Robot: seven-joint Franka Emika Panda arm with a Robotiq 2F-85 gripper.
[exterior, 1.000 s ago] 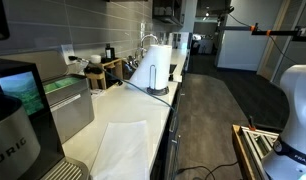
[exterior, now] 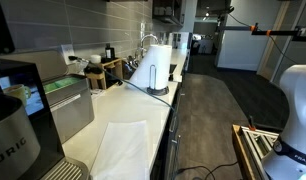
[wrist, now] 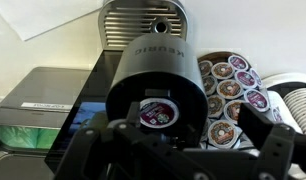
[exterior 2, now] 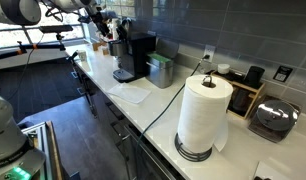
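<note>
A Keurig coffee maker point(wrist: 158, 62) fills the middle of the wrist view, with its round top chamber open. A coffee pod point(wrist: 158, 112) with a purple and white lid shows inside that dark chamber. My gripper stands open over the chamber, its dark fingers on either side of the pod. Nothing visible is clamped between them; the gap in height to the pod is hard to judge. In exterior view 1 the machine's silver body point(exterior: 15, 142) is cut off by the left edge.
Several pods fill a round holder point(wrist: 231, 98) right of the machine. A metal bin point(exterior: 69, 106) stands beyond the machine, and white paper point(exterior: 123, 148) lies on the counter. Farther along is a paper towel roll point(exterior 2: 204, 112). Clear counter surrounds the paper.
At the left edge of exterior view 1, dark parts above the machine have shifted slightly. The screen behind it has gone from a green landscape to a mug on a bluish background. The counter objects have stayed put.
</note>
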